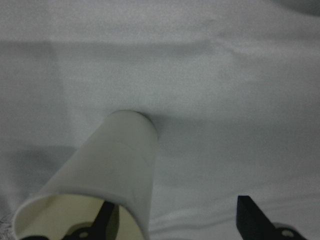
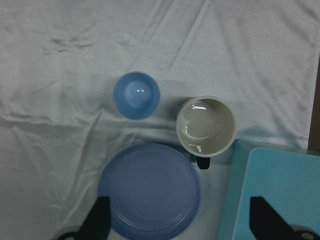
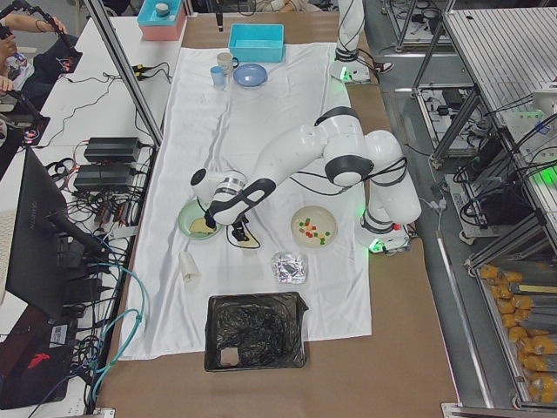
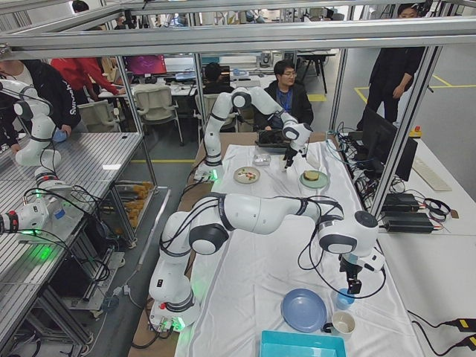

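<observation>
My left gripper stands open low over the white cloth; in the left wrist view a white hollow cylinder (image 3: 190, 266) (image 1: 115, 155) lies by one finger, which overlaps its opening. Whether they touch I cannot tell. My right gripper is open above a blue plate (image 2: 150, 190), a light-blue cup (image 2: 136, 95) and a pale mug (image 2: 205, 125) with a dark handle, beside a turquoise bin (image 2: 270, 185).
A green plate (image 4: 314, 181) with yellow food, a cream plate (image 3: 315, 212) with small coloured pieces, a foil packet (image 3: 289, 268) and a black-lined tray (image 3: 265, 335) share the left arm's end. The cloth's middle is clear.
</observation>
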